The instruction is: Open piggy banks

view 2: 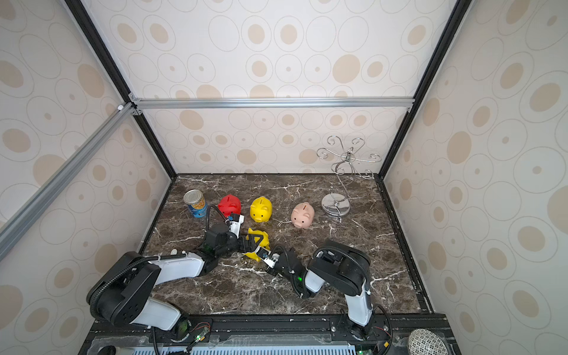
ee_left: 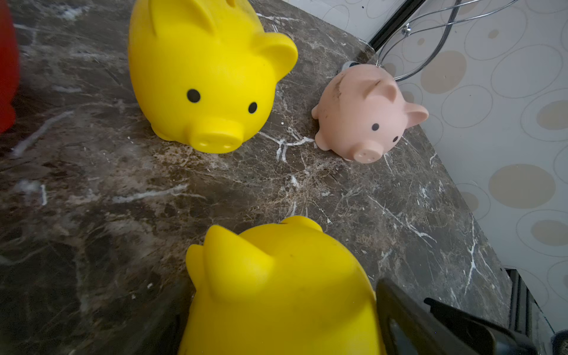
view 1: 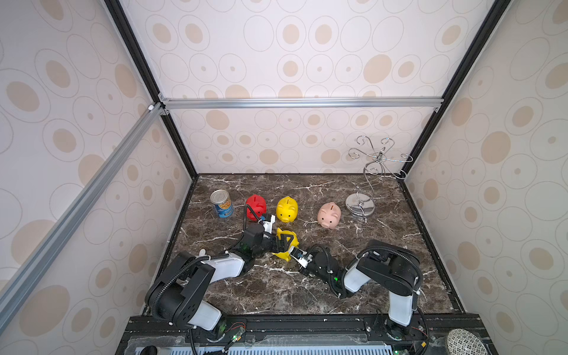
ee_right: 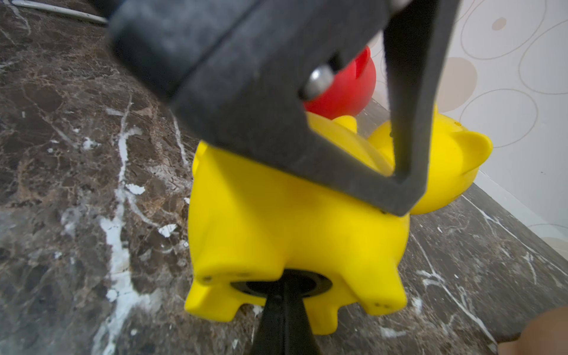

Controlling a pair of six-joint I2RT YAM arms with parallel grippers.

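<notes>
A yellow piggy bank (view 1: 282,253) lies tipped on its side at the front middle. My left gripper (view 1: 280,242) is open around its body. My right gripper is shut, fingertips at the black plug on the pig's belly; whether they are inside it I cannot tell. Behind, a red piggy bank (view 1: 256,204), a second yellow piggy bank (view 1: 287,209) and a pink piggy bank (view 1: 329,214) stand upright in a row.
A tin can (view 1: 222,204) stands at the back left, and a chrome wire stand (view 1: 360,206) at the back right. Bare marble surface (view 1: 384,230) lies right of the pink pig and along the front.
</notes>
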